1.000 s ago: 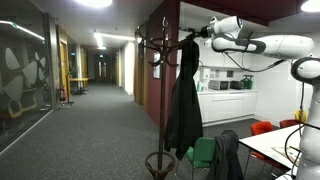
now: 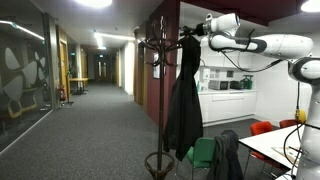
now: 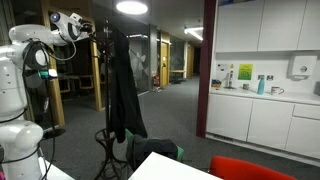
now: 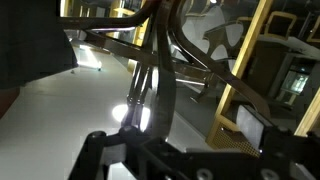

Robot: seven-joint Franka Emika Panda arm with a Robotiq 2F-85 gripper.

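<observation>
A tall brown coat rack (image 2: 161,105) stands on the carpet, its curved hooks spreading at the top. From one of its hooks hangs a long dark garment (image 2: 184,105), clear of my fingers as far as the views show. My gripper (image 2: 187,32) is up by the rack's top, at the garment's upper end. In the wrist view the fingers of my gripper are spread wide along the bottom edge, with nothing gripped between them. Curved brown hooks (image 4: 160,75) fill the middle there, and dark cloth (image 4: 35,45) lies at upper left.
A white table (image 3: 165,168) is near the rack's base. Green chair (image 2: 203,152) and red chair (image 2: 262,128) stand close by, with another dark garment (image 2: 228,158) beside the green one. The corridor carpet (image 2: 85,130) is clear.
My arm and gripper have shifted very slightly near the rack's top. The garment hangs in about the same place.
</observation>
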